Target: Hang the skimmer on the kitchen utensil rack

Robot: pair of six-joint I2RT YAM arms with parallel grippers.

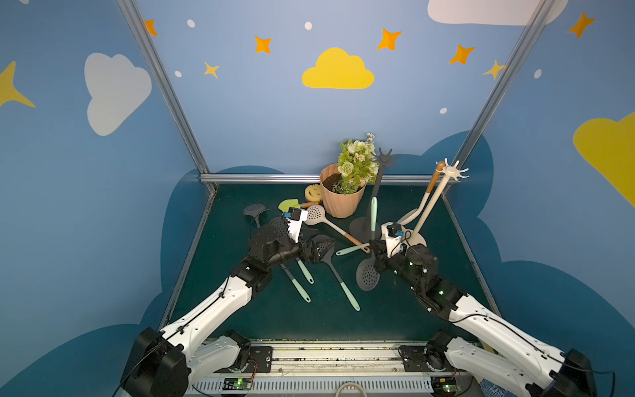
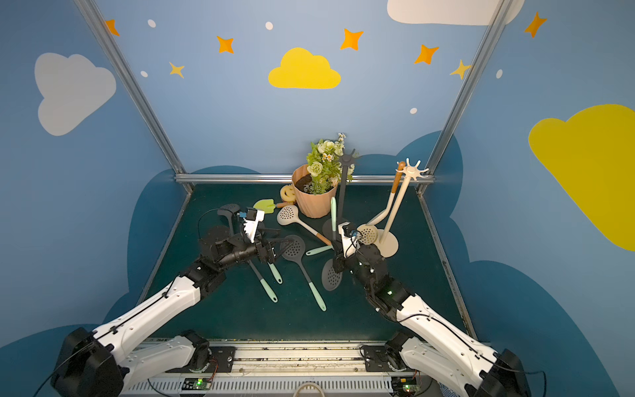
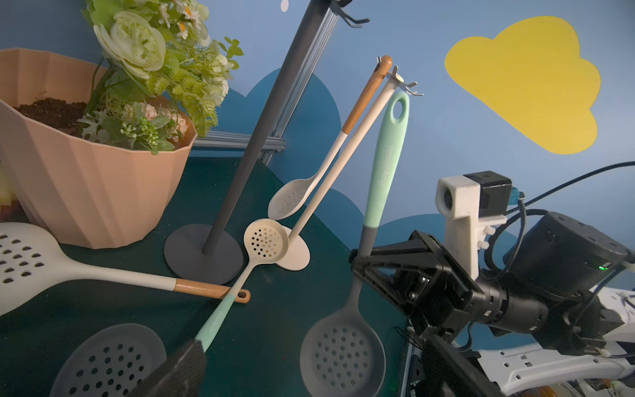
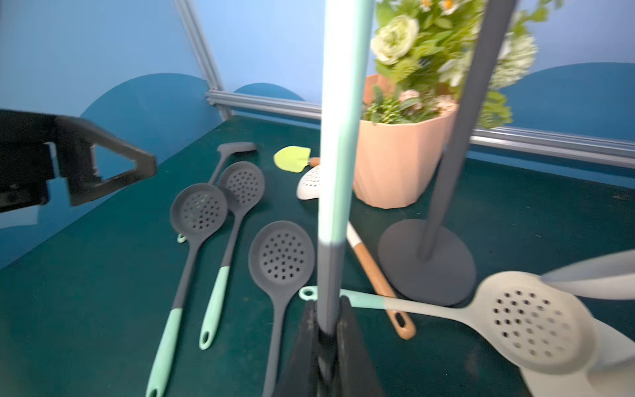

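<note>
A dark grey skimmer with a mint handle (image 3: 385, 162) hangs upright from my right gripper, which is shut on its shaft just below the mint part. Its round perforated head (image 1: 367, 274) points down, with the holed handle end up. In the left wrist view the skimmer stands clear of both racks. The dark grey rack (image 3: 264, 125) has hooks at its top and a round base; the beige rack (image 1: 433, 198) stands farther right with a brown-handled utensil on it. My left gripper (image 1: 318, 249) is open and empty, over the table left of the skimmer.
Several grey skimmers with mint handles (image 4: 281, 254) lie at the left and middle. A white skimmer with a brown handle (image 3: 132, 271) and a beige mint-handled one (image 3: 264, 241) lie by the dark rack base. A flower pot (image 4: 403, 158) stands behind.
</note>
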